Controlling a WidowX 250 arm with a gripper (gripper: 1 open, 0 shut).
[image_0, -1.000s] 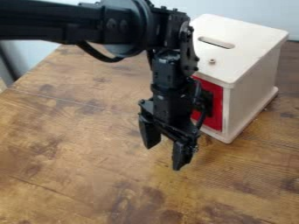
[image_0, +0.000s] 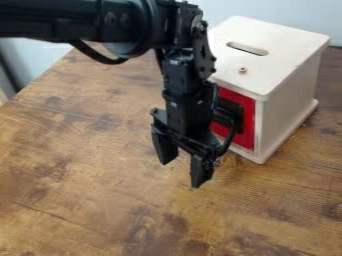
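My black gripper (image_0: 182, 160) hangs over the wooden table, fingers pointing down and spread apart with nothing between them. Just behind it, at the right, stands a pale wooden box (image_0: 285, 105) with a slot in its top, a small knob below the slot and a red panel (image_0: 249, 129) on its front face, partly hidden by my gripper and wrist.
The wooden table (image_0: 80, 170) is bare to the left of and in front of my gripper. A light wall stands behind the table.
The arm and gripper have shifted a little to the left, showing more of the red panel. The box has not moved.
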